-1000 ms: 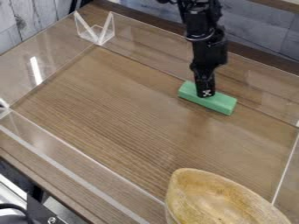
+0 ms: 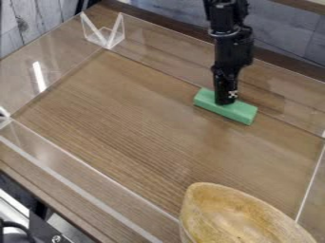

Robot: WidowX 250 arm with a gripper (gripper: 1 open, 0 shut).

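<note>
My black gripper (image 2: 226,95) hangs down from the top of the view, its tip on or just over a green rectangular block (image 2: 238,112) on the wooden table (image 2: 114,114). The gripper looks shut, and I see nothing between its fingers. The tip partly hides the upper middle of the block.
A clear V-shaped stand (image 2: 105,33) stands at the back left. A large pale yellow bowl (image 2: 235,218) fills the front right. The left and middle of the table are clear. A dark area lies beyond the table's left edge.
The arm above the gripper has shifted very slightly. The green block looks to be in the same place.
</note>
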